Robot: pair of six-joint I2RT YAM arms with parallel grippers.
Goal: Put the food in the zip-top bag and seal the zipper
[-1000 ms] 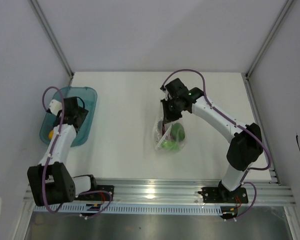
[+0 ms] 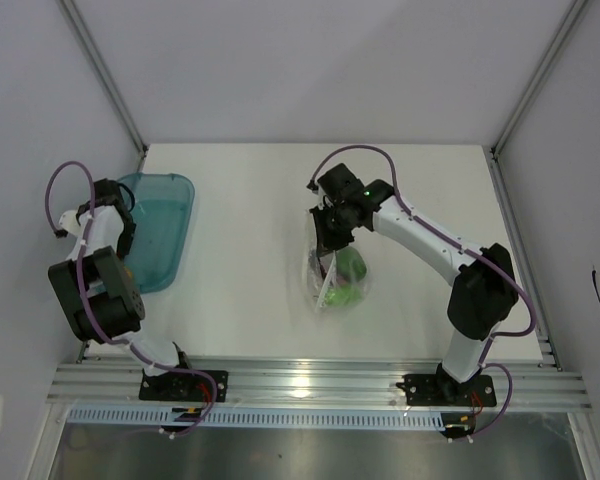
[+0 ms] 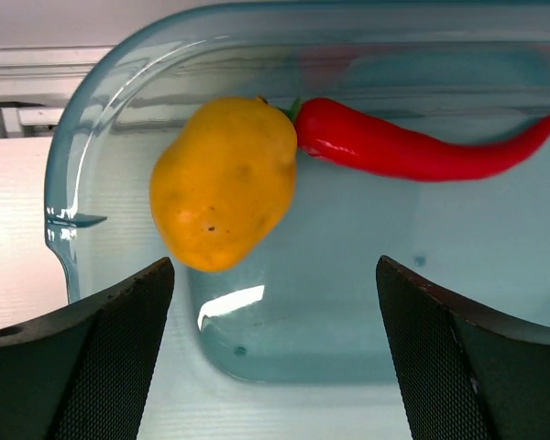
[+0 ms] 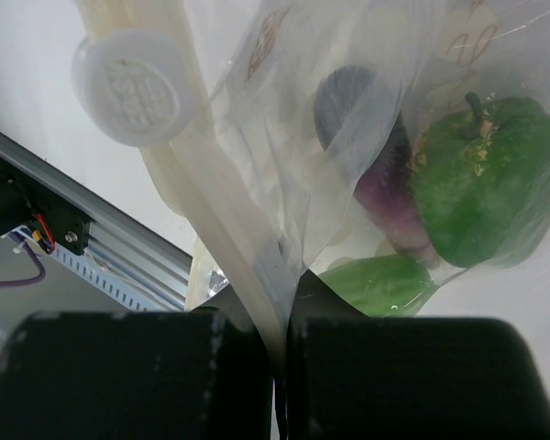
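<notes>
In the left wrist view a yellow-orange mango-like fruit (image 3: 225, 183) and a red chili pepper (image 3: 412, 151) lie along one wall of the blue tray (image 3: 60, 206). Over that tray my left gripper stands open, nothing between its fingers. The clear zip top bag (image 4: 367, 119) holds a green bell pepper (image 4: 490, 179), a purple eggplant-like item (image 4: 394, 192) and another green item (image 4: 380, 284). My right gripper is shut on the bag's zipper edge, where a white slider (image 4: 133, 87) sits farther along.
From above, the tray (image 2: 187, 220) occupies the table's left side, and the bag (image 2: 325, 298) stands near the middle. Between them the white table (image 2: 245, 250) is bare. A metal rail (image 2: 300, 380) runs along the front edge.
My left arm has swung leftward and back over the tray's far left side. The right gripper has shifted slightly left, and the bag's top has moved with it.
</notes>
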